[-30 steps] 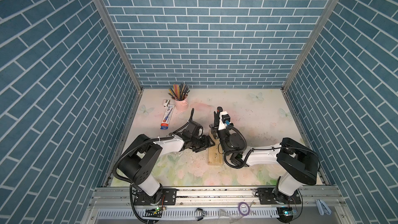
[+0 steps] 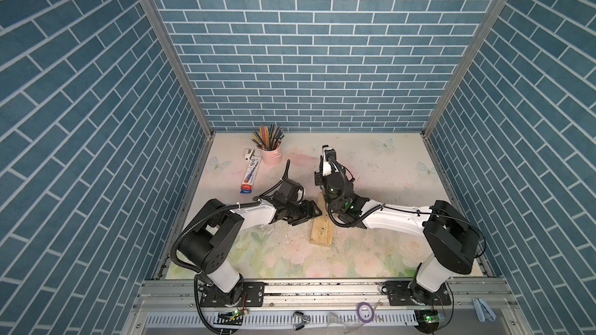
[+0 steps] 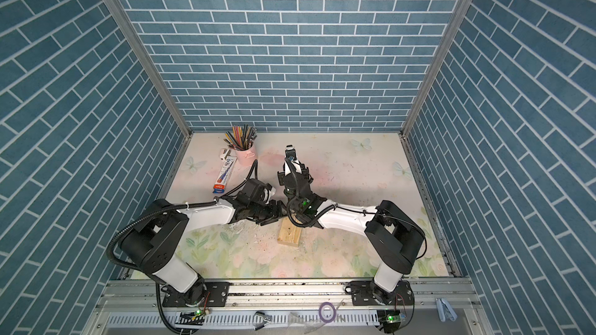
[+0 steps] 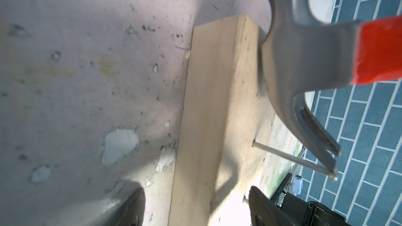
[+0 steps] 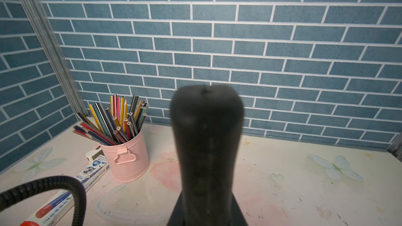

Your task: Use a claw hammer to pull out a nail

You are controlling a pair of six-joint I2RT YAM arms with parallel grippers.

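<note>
My right gripper is shut on the black handle (image 5: 207, 142) of the claw hammer, whose end stands up in the right wrist view. In the left wrist view the hammer's grey head (image 4: 305, 58) and red neck (image 4: 379, 50) are at the wood block (image 4: 205, 100). A long nail (image 4: 289, 155) sticks out of the block's top face, its outer end at the tips of the claw (image 4: 312, 129); whether the slot grips it I cannot tell. My left gripper is open, its fingertips on either side of the block in view.
A second nail (image 4: 245, 200) is partly hidden by a left finger. A pink pencil cup (image 5: 127, 159) and a long box (image 2: 250, 173) stand at the back left. The back right of the table (image 2: 391, 173) is clear.
My right gripper has tipped and swung towards the back, its wrist turning with the hammer. The left arm has stayed in place.
</note>
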